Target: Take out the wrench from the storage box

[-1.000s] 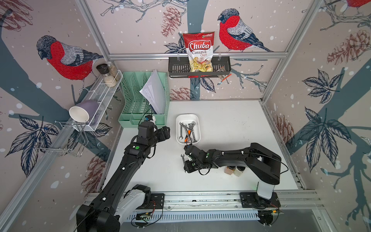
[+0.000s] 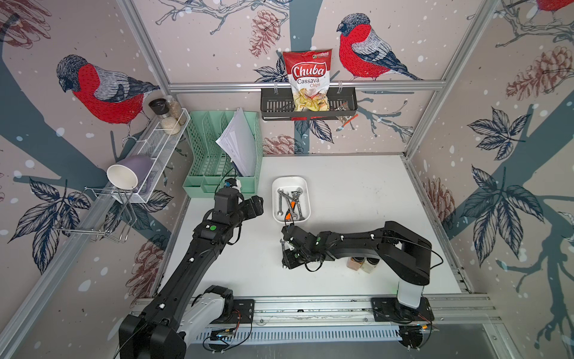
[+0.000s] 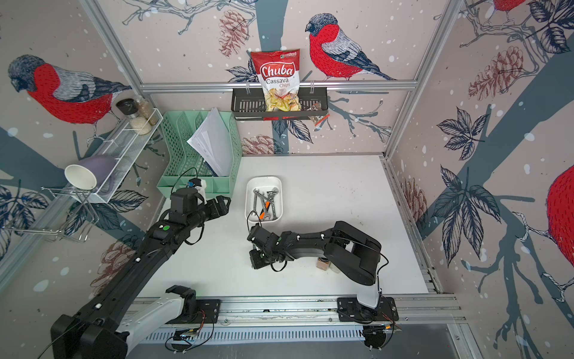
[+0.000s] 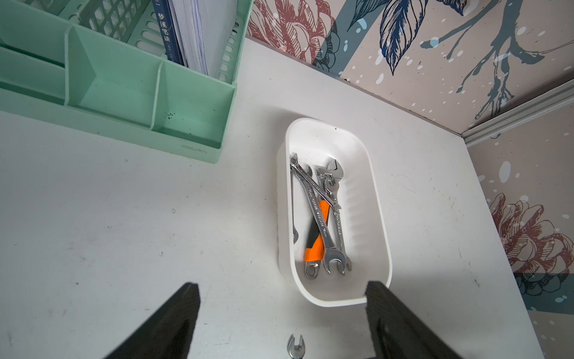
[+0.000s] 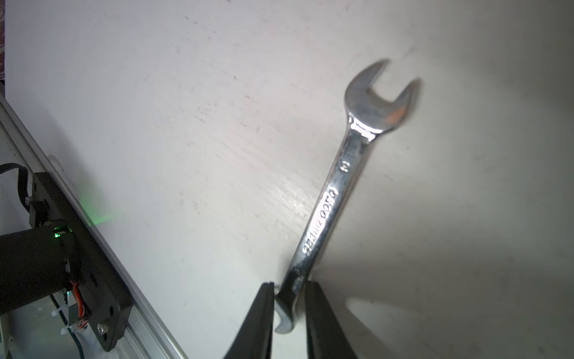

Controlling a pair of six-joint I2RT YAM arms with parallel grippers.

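Note:
A white storage box (image 4: 376,239) holds several wrenches (image 4: 317,215), one with an orange grip, left of the table's middle. A single chrome open-ended wrench (image 5: 334,191) lies on the table in front of the box. My right gripper is low over that wrench's lower end, its two fingers at either side of it; whether they touch it I cannot tell. My left gripper hangs open left of the box, high over the table, with nothing between its fingers.
A green file organizer (image 2: 197,179) with papers stands at the back left. Two small jars (image 2: 355,263) sit partly hidden under the right arm. A wire rack with a mug is on the left wall, a hanging basket with chips at the back. The back right of the table is clear.
The right arm has shifted very slightly left at its gripper, over the loose wrench. The left arm has not visibly moved.

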